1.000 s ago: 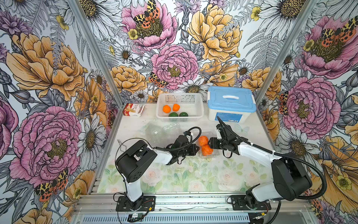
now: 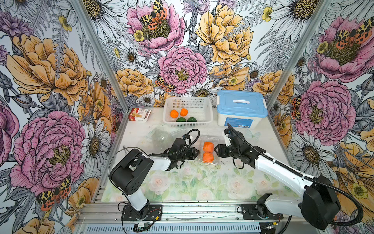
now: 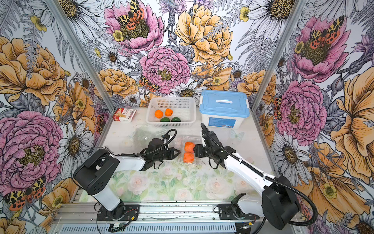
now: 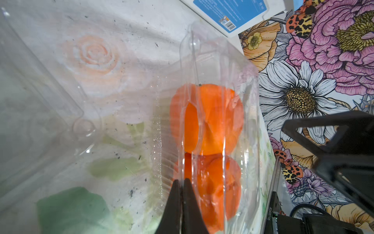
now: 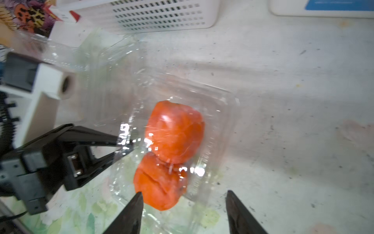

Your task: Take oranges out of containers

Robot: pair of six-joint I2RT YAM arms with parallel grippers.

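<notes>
Two orange fruits (image 2: pixel 208 146) (image 5: pixel 174 131) sit in a clear plastic container (image 5: pixel 218 117) at the middle of the table. My left gripper (image 2: pixel 196 153) is shut at the container's left side, against the clear plastic; whether it pinches the thin wall is unclear. My right gripper (image 2: pixel 219 151) is part open at the right side of the container, with a gap between it and the upper fruit in its wrist view. More oranges (image 2: pixel 173 113) lie in a white basket (image 2: pixel 206 117) at the back, with green fruits.
A blue-lidded box (image 2: pixel 241 105) stands at back right, a small red-and-white carton (image 2: pixel 138 114) at back left. Another clear, empty container (image 4: pixel 46 85) lies left of the fruit container. The front and right of the table are clear.
The container with the fruits has moved left over the last second, along with my left gripper. My right gripper has shifted slightly left too, its arm reaching further from the right.
</notes>
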